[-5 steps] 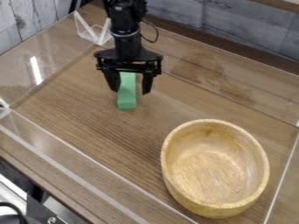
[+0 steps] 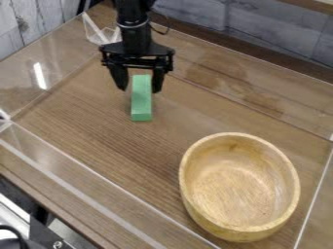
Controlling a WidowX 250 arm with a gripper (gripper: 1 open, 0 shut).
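Note:
A green elongated block (image 2: 140, 107) lies on the wooden table in the upper middle of the camera view. The black gripper (image 2: 138, 66) hangs over its far end, fingers spread to either side, open. Whether the fingertips touch the block is hard to tell.
A tan round bowl (image 2: 240, 183) occupies the lower right. Bare wooden table (image 2: 92, 136) lies to the left and in front of the block, and also to the right. The raised edge of the work area runs along the back.
The gripper has moved up the view, toward the back, and slightly left, uncovering more of the green block's top end. The block appears to stay in place.

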